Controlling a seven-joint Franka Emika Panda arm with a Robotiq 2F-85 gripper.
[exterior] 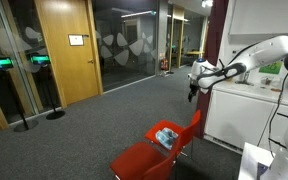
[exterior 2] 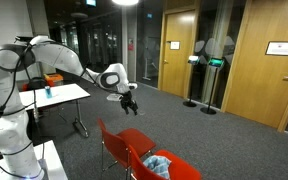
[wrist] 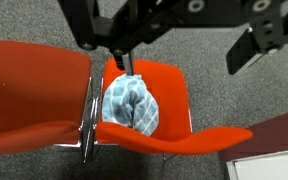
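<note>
A crumpled light-blue and white cloth [wrist: 131,103] lies on the seat of a red chair [wrist: 170,82]. The cloth [exterior: 166,137] also shows in exterior view 1, and the cloth [exterior 2: 157,164] sits low in exterior view 2. My gripper is open: its dark fingers stand wide apart in the wrist view, with nothing held between them. In that view the left finger overlaps the cloth's upper edge. Both exterior views put the gripper [exterior: 192,96] well above seat height, clear of the cloth.
Another red chair [exterior: 137,160] adjoins the one with the cloth, and its upright backrests rise beside the seats. A white-topped table [exterior 2: 59,94] stands behind the arm in exterior view 2. White cabinets [exterior: 239,118] line the right side. Grey carpet [exterior: 74,140] lies open to the left.
</note>
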